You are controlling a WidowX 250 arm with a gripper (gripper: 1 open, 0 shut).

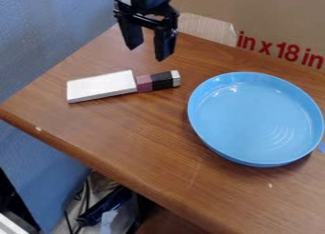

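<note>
My gripper [147,40] hangs at the top of the view, open, its two dark fingers apart with nothing between them. Below it on the wooden table lies a long flat white block [99,87], with a pinkish and dark segment [160,82] at its right end. A light blue plate [254,119] rests to the right of these.
A cardboard box [273,19] with red lettering stands behind the table. A blue-grey surface [38,57] is on the left, beside the table's edge [76,143]. Loose items lie below the front edge. The table's near part is clear.
</note>
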